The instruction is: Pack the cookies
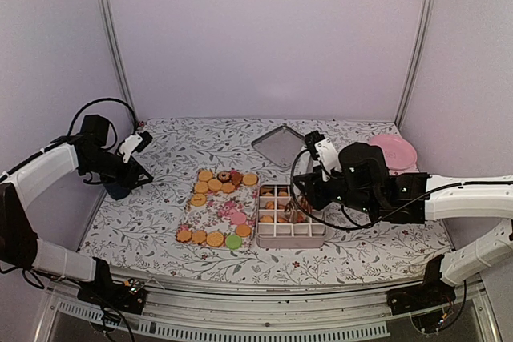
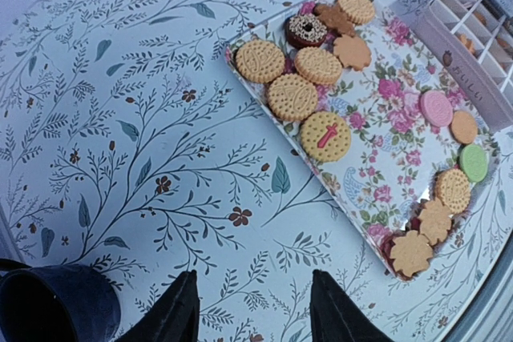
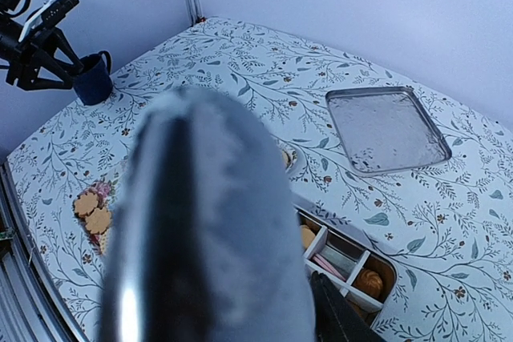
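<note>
A floral tray (image 2: 385,158) holds cookies along its edges: several round biscuits (image 2: 292,95), a chocolate ringed one (image 2: 305,28), pink (image 2: 436,106) and green (image 2: 473,162) ones. Right of it is a divided box (image 1: 290,238) with cookies in some compartments. My right gripper (image 1: 303,186) hangs over the box; a blurred metallic object fills the middle of its wrist view, and whether anything is between its fingers is hidden. My left gripper hovers at the left, fingers apart, empty.
A dark blue mug (image 2: 80,306) stands below the left gripper. An empty metal tray (image 3: 388,128) lies behind the box, pink plates (image 1: 393,150) at the back right. The table between mug and cookie tray is clear.
</note>
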